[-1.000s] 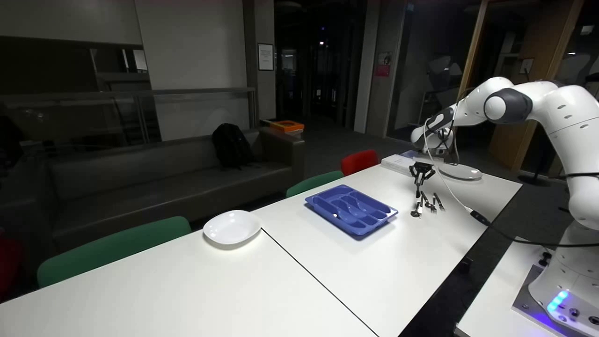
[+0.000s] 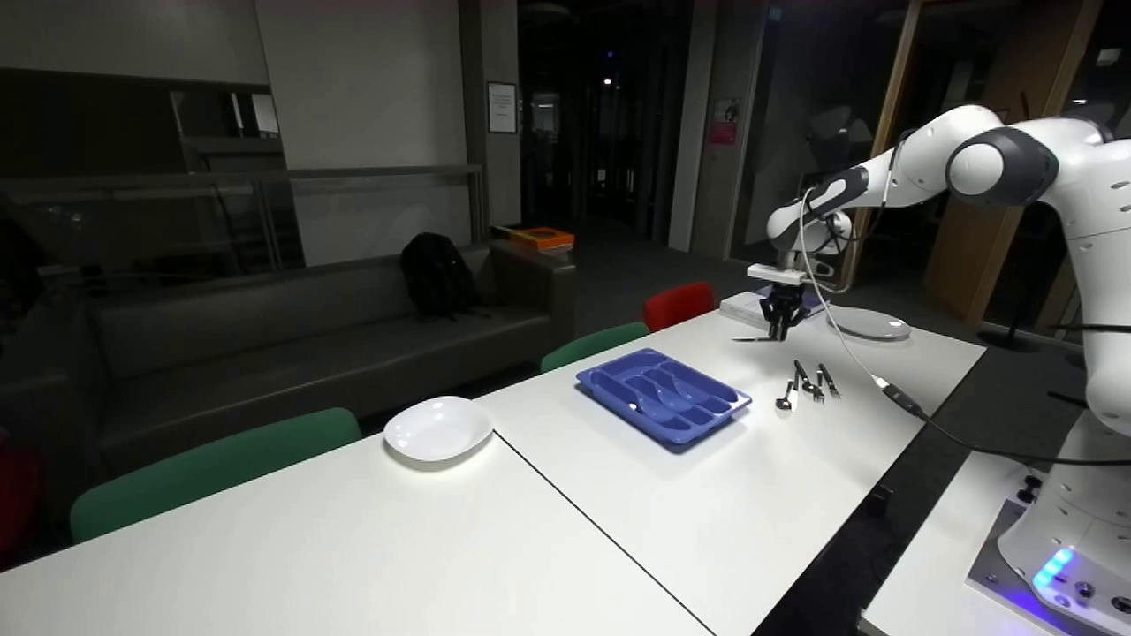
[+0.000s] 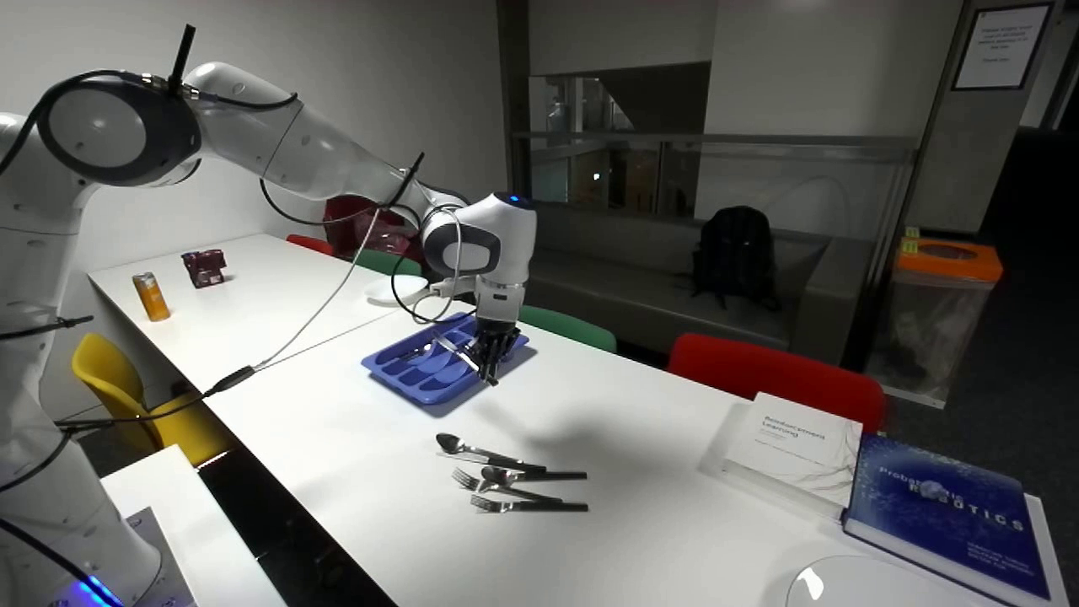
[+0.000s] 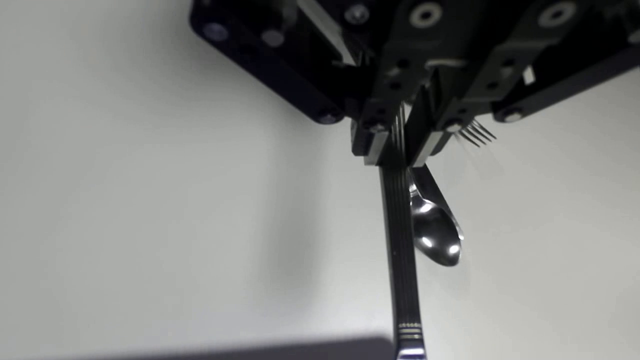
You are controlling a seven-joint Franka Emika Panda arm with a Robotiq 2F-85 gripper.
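My gripper is shut on the dark handle of a utensil (image 4: 403, 258). Its silver end runs off the bottom of the wrist view, so I cannot tell its kind there; in exterior view 1 it looks thin and pointed (image 2: 749, 339). The gripper (image 3: 492, 369) hangs above the table, clear of the cutlery left lying there. Among that cutlery are a spoon (image 3: 451, 443), another spoon (image 3: 495, 475) and forks (image 3: 491, 504). Also on the table is a blue cutlery tray (image 2: 615, 401) with compartments, some cutlery showing inside it.
Two books (image 3: 804, 440) lie beyond the loose cutlery, close to a white plate (image 3: 860, 587). A white bowl (image 2: 439, 428) stands past the tray. A cable (image 2: 848, 344) hangs from the arm across the table. The table between tray and loose cutlery is bare.
My gripper has risen off the loose cutlery and shifted slightly left in exterior view 1. A utensil now juts out sideways from its fingers.
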